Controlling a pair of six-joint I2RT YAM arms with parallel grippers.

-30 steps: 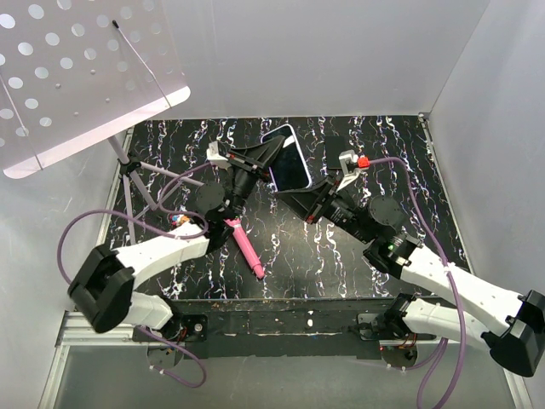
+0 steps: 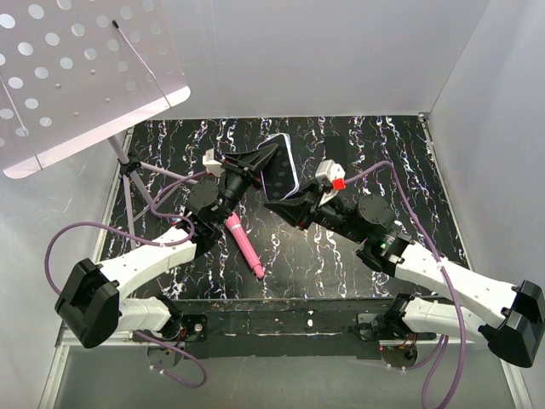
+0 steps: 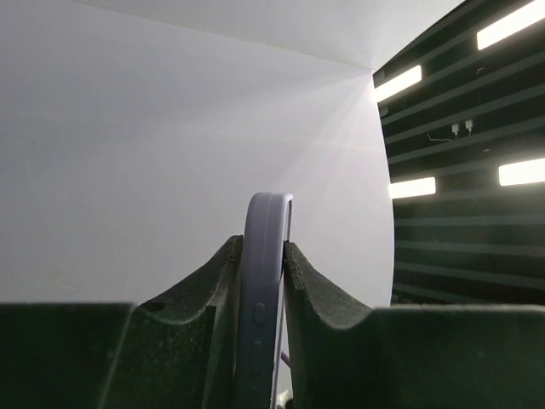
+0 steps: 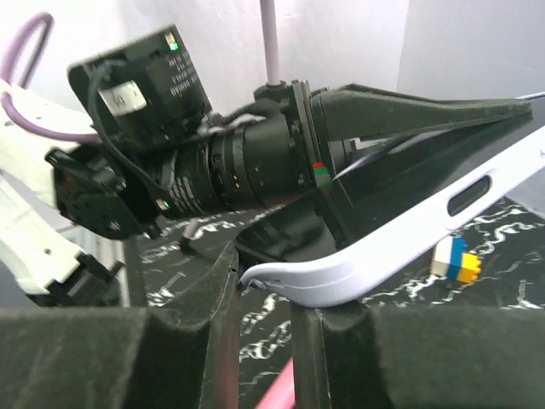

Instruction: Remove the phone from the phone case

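Observation:
Above the table, the phone (image 2: 278, 177) sits in its pale lilac case (image 2: 295, 166), tilted, with the dark screen facing the top camera. My left gripper is shut on the cased phone, one finger on each face; the case's side edge (image 3: 262, 298) with its buttons shows between them. At the opposite end, my right gripper has its fingers parted around a corner of the case (image 4: 319, 277). One fingertip (image 4: 228, 264) is close to the phone's dark face; whether it touches cannot be told. The other finger is partly behind the case.
A pink cylinder (image 2: 245, 247) lies on the black marbled table below the arms. At the back lies a dark flat rectangle (image 2: 336, 150). A perforated white stand (image 2: 85, 77) rises at the left. A small white, blue and yellow block (image 4: 457, 259) rests on the table.
Compared with a second ago, the phone and case have shifted a little left and toward the front, at a changed tilt. Both arms have moved slightly left with them.

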